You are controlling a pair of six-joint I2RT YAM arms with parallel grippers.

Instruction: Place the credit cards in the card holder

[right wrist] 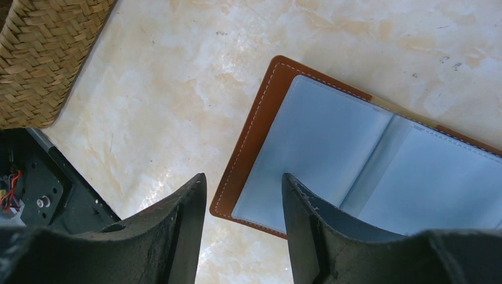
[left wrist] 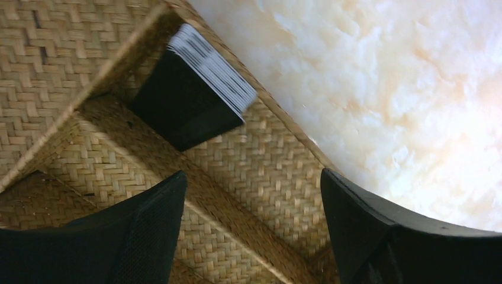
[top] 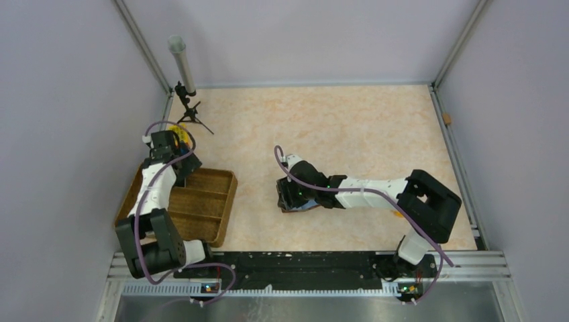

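Note:
A stack of dark cards with pale edges lies in a compartment of the woven basket. My left gripper hangs over that compartment, fingers apart, nothing between them. The brown card holder with pale blue sleeves lies open on the table, in the middle of the top view. My right gripper is over the holder's near left part, fingers apart and empty.
A black stand with a grey tube is at the back left. The back right of the table is clear. The table's front edge is close below the holder.

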